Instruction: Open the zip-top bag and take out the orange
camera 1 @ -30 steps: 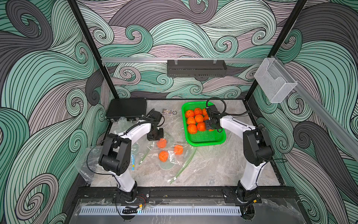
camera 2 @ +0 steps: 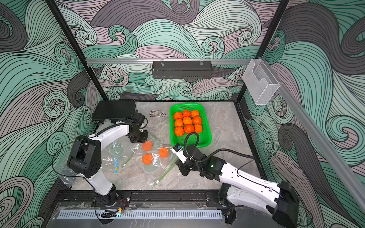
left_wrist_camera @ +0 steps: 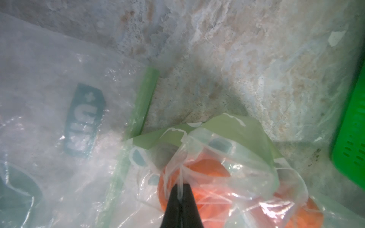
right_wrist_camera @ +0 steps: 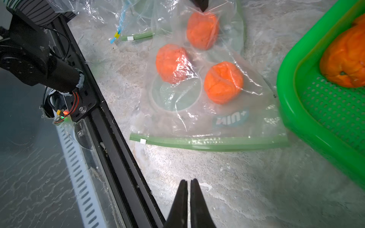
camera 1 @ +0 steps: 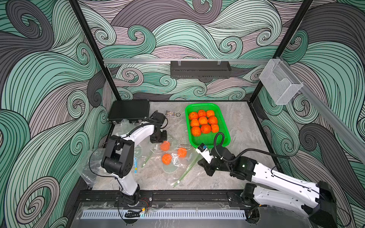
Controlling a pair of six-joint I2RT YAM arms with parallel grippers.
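Observation:
The clear zip top bag [right_wrist_camera: 182, 125] lies flat with three oranges inside; one orange [right_wrist_camera: 223, 82] is nearest its green zip strip [right_wrist_camera: 213, 143]. The strip runs along the side facing my right gripper and the white slider [right_wrist_camera: 143, 141] sits at one end. At the opposite end my left gripper is shut, with a pinched fold of the bag's film at its tips. My right gripper hangs apart from the strip. Its fingers stand almost together with a thin gap, and nothing shows between them.
A green basket [camera 1: 224, 131] with several oranges stands just behind and right of the bag. Another clear bag [right_wrist_camera: 102, 11] lies under the left arm. A black case [camera 1: 129, 110] is at the back left. Table at front right is bare.
My right arm has swung from above the basket's oranges towards the front, down beside the bag's zip strip. The oranges in the basket are uncovered now. The left arm and bag look unmoved.

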